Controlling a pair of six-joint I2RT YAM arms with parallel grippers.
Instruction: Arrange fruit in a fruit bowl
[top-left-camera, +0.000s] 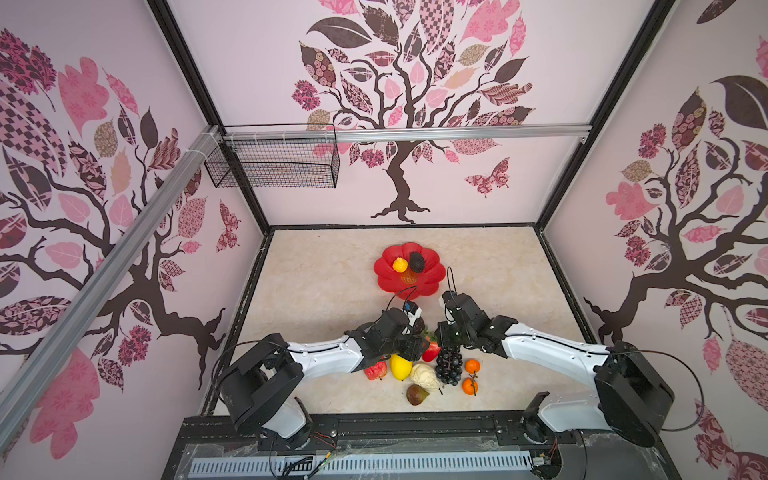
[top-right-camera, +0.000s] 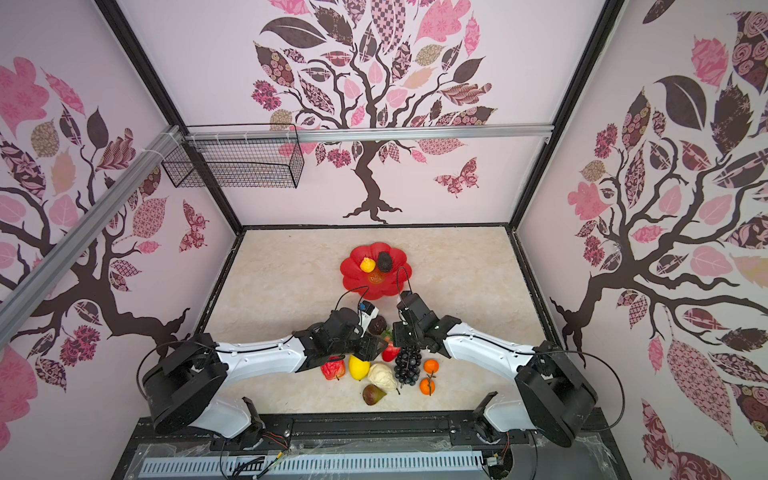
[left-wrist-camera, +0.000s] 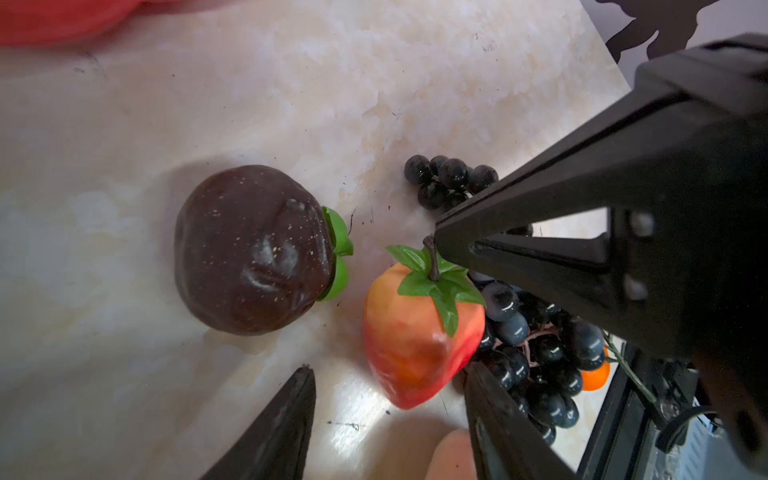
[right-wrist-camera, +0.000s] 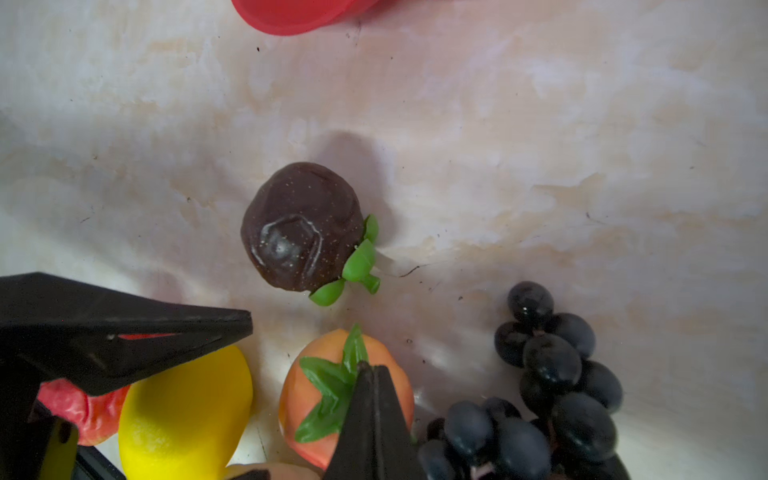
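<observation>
The red flower-shaped bowl (top-left-camera: 387, 281) holds a yellow fruit (top-left-camera: 399, 265) and a dark fruit (top-left-camera: 417, 261). In the left wrist view, my left gripper is part open. Its fingertips point toward a red-orange, green-leaved fruit (left-wrist-camera: 412, 340), with nothing gripped. My right gripper is shut, nothing showing between its fingers; its tips overlap that same fruit's leaves in the right wrist view, close to the stem. Whether they touch is unclear. A dark brown round fruit (right-wrist-camera: 302, 228) rests on the table between this fruit and the bowl.
Black grapes (top-left-camera: 448, 366), two oranges (top-left-camera: 473, 365), a pale fruit (top-left-camera: 424, 377), a brown-green pear (top-left-camera: 417, 394), a yellow lemon (top-left-camera: 401, 367) and a red apple (top-left-camera: 375, 370) crowd the front. Both grippers are close together. Table areas left and right of the bowl are clear.
</observation>
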